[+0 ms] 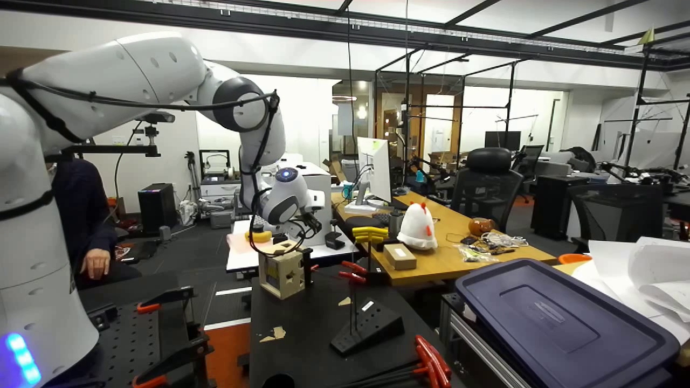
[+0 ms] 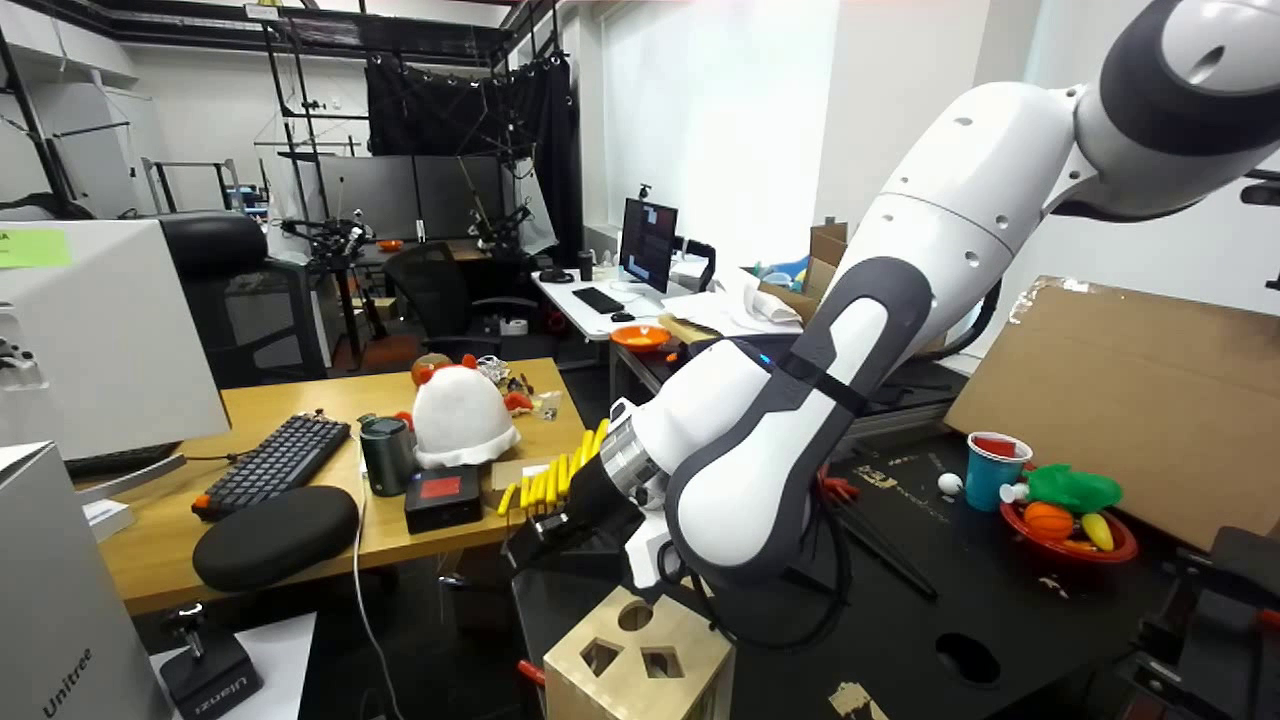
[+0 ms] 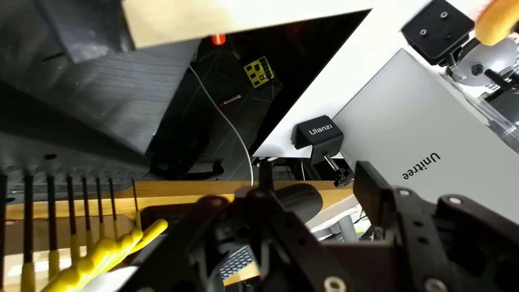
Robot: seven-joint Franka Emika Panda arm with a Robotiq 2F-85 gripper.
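A wooden box with shaped holes (image 1: 282,272) stands near the far edge of the black table (image 1: 304,336). In exterior view 2 the same wooden box (image 2: 672,684) shows a round hole and angular holes in its top. My gripper (image 1: 311,225) is just above and beside the box, beyond its far side. In the wrist view my gripper has its fingers apart, with nothing seen between them. A pale wooden edge of the box (image 3: 194,22) crosses the top of that view, clear of the fingers. The box's contents are mostly hidden.
Yellow-handled tools (image 2: 554,480) stand upright in a rack close to the gripper. A wooden desk (image 1: 453,258) with a white plush toy (image 1: 418,227) lies beyond. A red bowl of toys (image 2: 1068,534) and a blue cup (image 2: 996,474) sit on the table's other end.
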